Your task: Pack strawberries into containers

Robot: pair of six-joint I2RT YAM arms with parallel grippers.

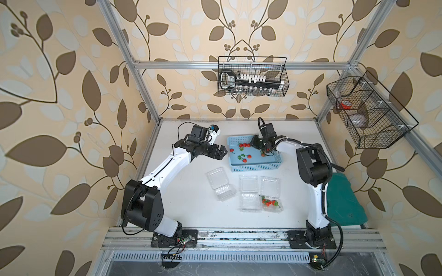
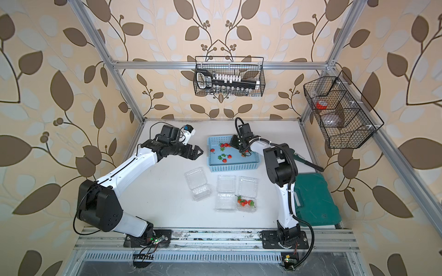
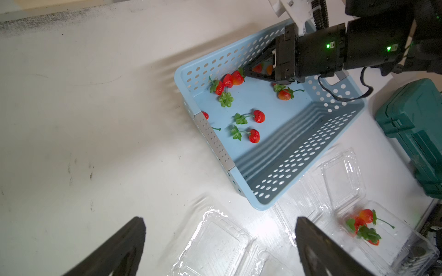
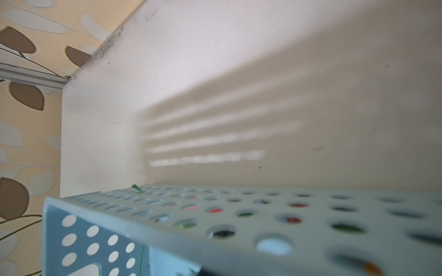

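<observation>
Several red strawberries with green leaves lie in the blue perforated basket (image 1: 254, 168); one strawberry (image 3: 253, 135) is near its middle. My right gripper reaches low into the basket at its far side, shut, with red fruit showing through the opening behind its fingertips. Left of the basket, my left gripper (image 1: 222, 152) hangs open and empty. Three clear hinged containers stand open in front: the left container (image 1: 224, 191) and middle container (image 1: 250, 202) are empty. The right container (image 1: 278, 208) holds several strawberries (image 1: 269, 202). The right wrist view shows mainly the white table beyond the basket, with the basket's wall (image 4: 285, 202) along the bottom.
A green case (image 1: 343, 200) lies at the table's right edge. Wire baskets (image 1: 253, 76) hang on the back and right walls. The table (image 1: 188, 202) is bare to the left of the containers.
</observation>
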